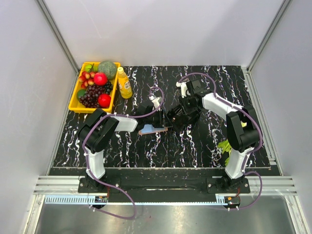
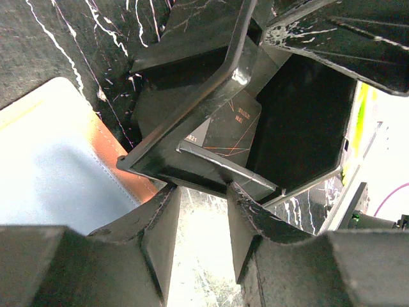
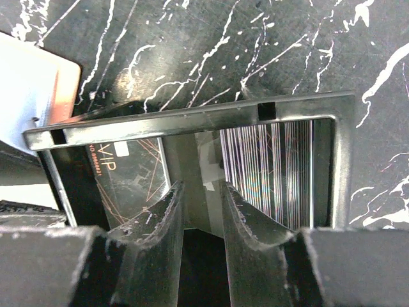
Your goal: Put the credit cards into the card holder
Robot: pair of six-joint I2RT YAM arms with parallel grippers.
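Observation:
The black card holder (image 1: 178,119) lies at the table's centre; in the right wrist view its frame (image 3: 192,119) surrounds a dark VIP card (image 3: 128,179) and a striped section (image 3: 268,173). My left gripper is at the holder's lower rim, fingers apart; whether anything is between them is unclear. My right gripper is over the holder's interior from the other side, open, its fingertips apart. A blue-and-white card with an orange edge (image 2: 57,160) lies beside the holder, partly under my left arm in the top view.
A yellow fruit basket (image 1: 73,102) and an oil bottle (image 1: 124,87) stand at the back left. Yellow-green bananas (image 1: 225,146) lie at the right, near my right arm. The front middle of the table is clear.

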